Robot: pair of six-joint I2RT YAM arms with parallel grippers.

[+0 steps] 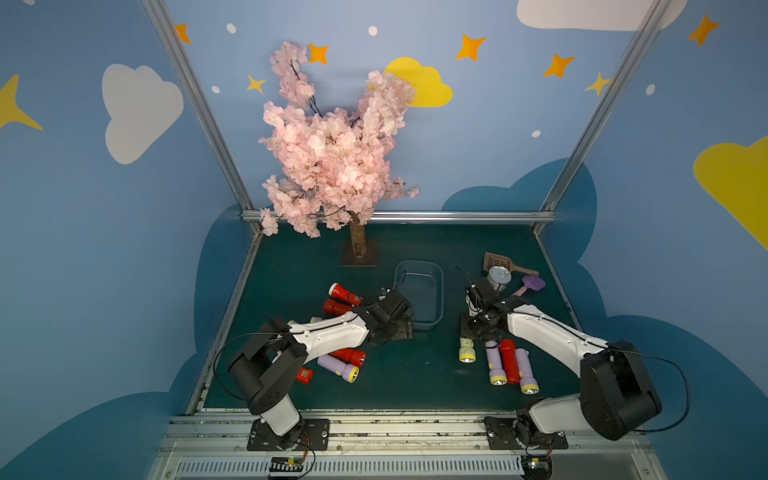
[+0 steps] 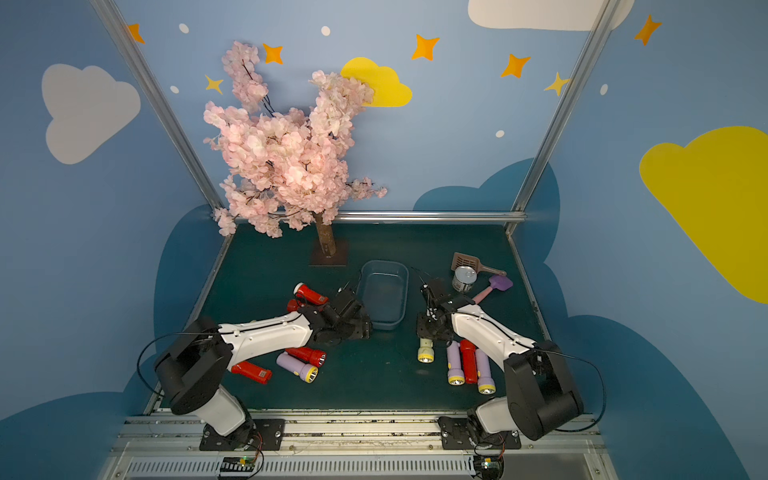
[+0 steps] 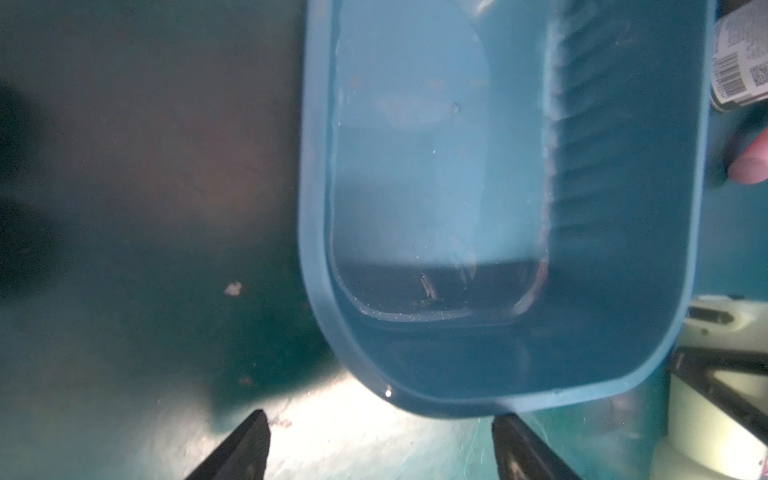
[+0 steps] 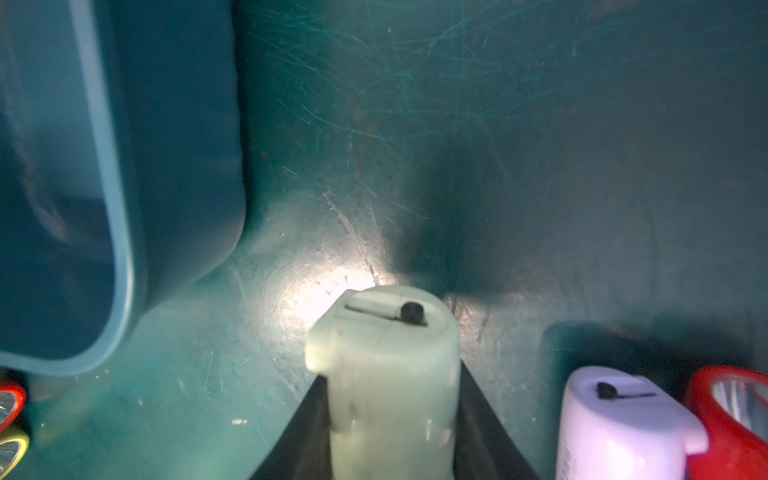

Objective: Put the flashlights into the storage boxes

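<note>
An empty blue storage box [image 3: 416, 184] sits mid-table. My left gripper hangs at its near end, fingers apart with nothing between them. My right gripper, right of the box, is shut on a pale cream flashlight [image 4: 384, 352]. Beside it lie lilac flashlights [image 2: 484, 368] and a red flashlight [image 2: 468, 360]. Several red flashlights [image 1: 344, 293] and a lilac one [image 1: 337, 368] lie at the left, partly hidden by my left arm.
A blossom tree on a square base [image 1: 359, 254] stands behind, left of the box. A can [image 1: 498, 277], a slotted scoop [image 1: 497, 262] and a purple shovel [image 1: 532, 282] lie at the back right.
</note>
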